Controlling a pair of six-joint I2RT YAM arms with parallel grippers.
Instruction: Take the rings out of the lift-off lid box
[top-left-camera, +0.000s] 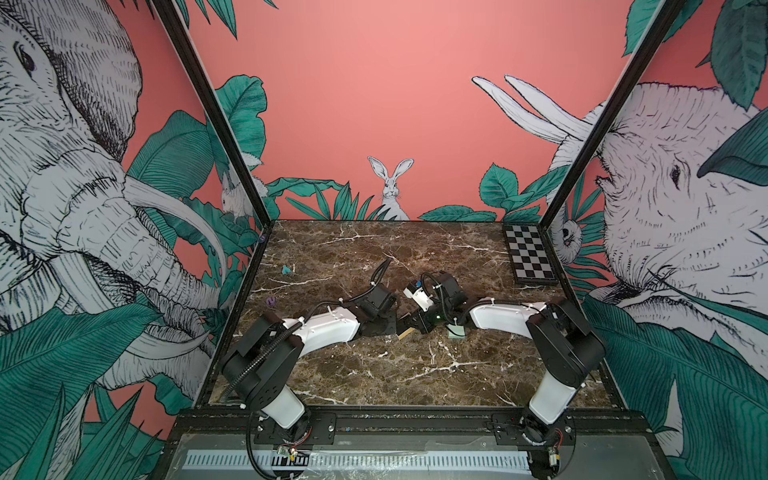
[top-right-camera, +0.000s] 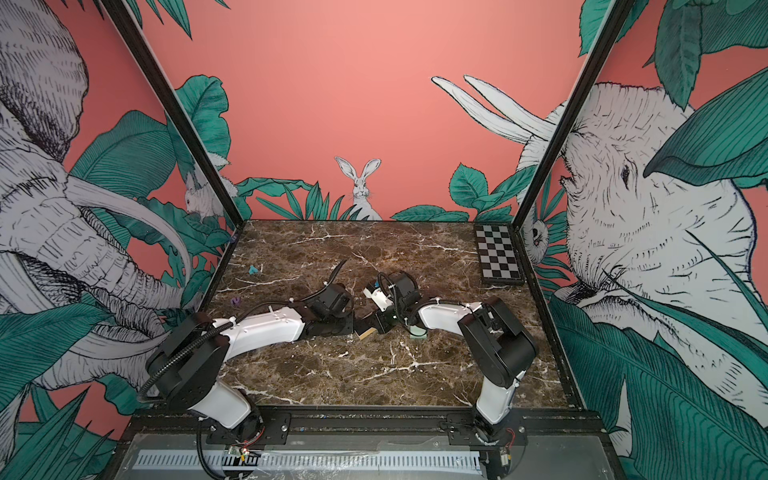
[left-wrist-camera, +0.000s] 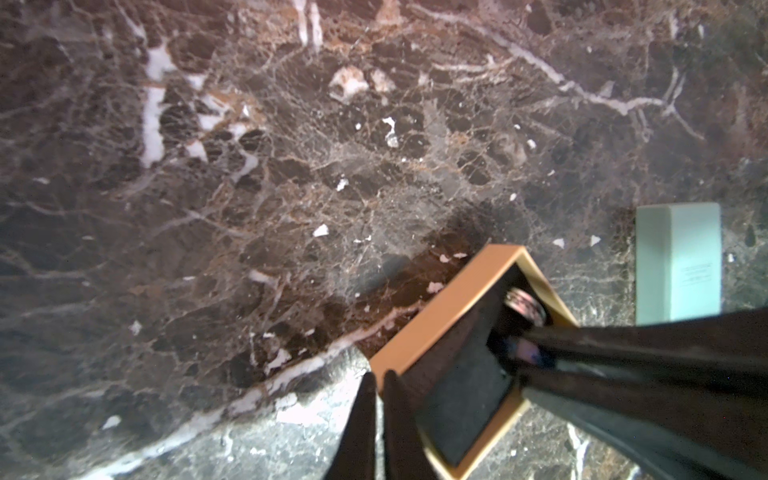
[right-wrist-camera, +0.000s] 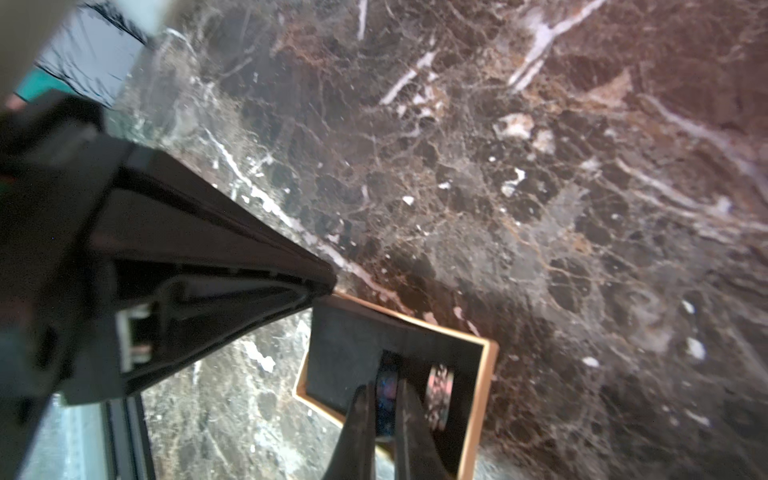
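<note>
The open box (left-wrist-camera: 436, 332) has tan walls and a black insert. One ring (left-wrist-camera: 525, 305) with a patterned band stands in the insert near an end wall. Beside it my right gripper reaches into the box, its fingers shut, with a second, dark-bluish ring (right-wrist-camera: 387, 380) showing edge-on between the tips. My left gripper is at the box's opposite corner. A narrow gap parts its fingers, and a little of the tan wall shows between them; whether they grip it is unclear. From above, the arms largely cover the box.
A pale green lid or block (left-wrist-camera: 692, 260) lies on the marble table to the right. A chessboard (top-left-camera: 530, 254) stands at the far right. Small teal (top-left-camera: 286, 270) and purple (top-left-camera: 271, 301) items lie at far left. Both grippers are close together; the front table area is clear.
</note>
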